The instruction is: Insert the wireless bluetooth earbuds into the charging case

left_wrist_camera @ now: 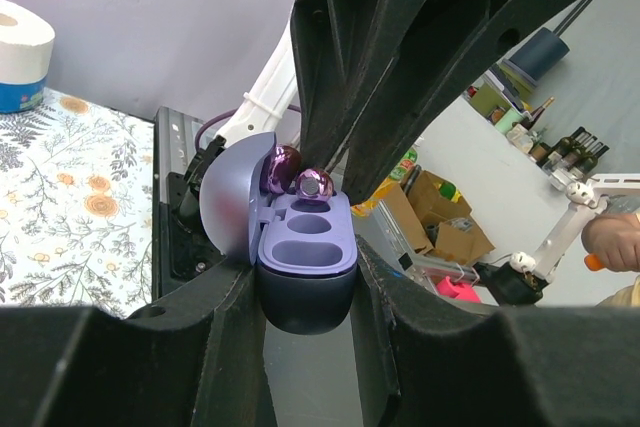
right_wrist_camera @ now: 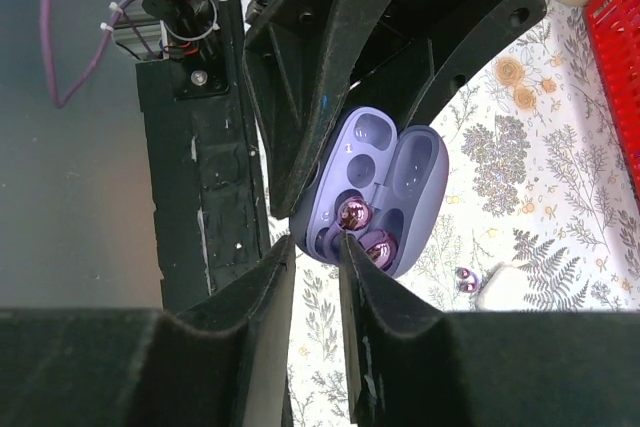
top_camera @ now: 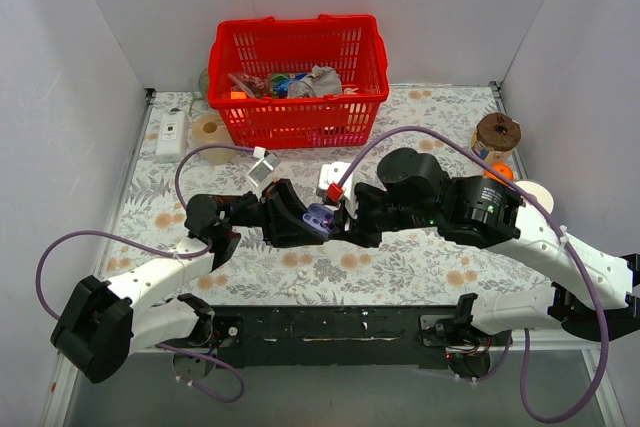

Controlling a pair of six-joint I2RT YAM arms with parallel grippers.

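Observation:
The open lilac charging case (left_wrist_camera: 307,247) is clamped in my left gripper, its lid (left_wrist_camera: 228,197) swung to one side. Slots at its near end look empty. Toward the far end shows a shiny purple earbud (left_wrist_camera: 314,185), with a second shiny purple piece (left_wrist_camera: 283,169) by the lid; I cannot tell how deep either sits. In the right wrist view, my right gripper is partly open at that end of the case, one fingertip just below the earbud (right_wrist_camera: 353,213). Another small shiny purple earbud (right_wrist_camera: 468,280) lies on the table.
A small white object (right_wrist_camera: 505,289) lies beside the loose earbud. The red basket (top_camera: 300,127) stands at the back, with a tape roll (top_camera: 212,131) and a white power strip (top_camera: 172,135) to its left. Flowered tabletop (top_camera: 350,282) is clear in front of the grippers.

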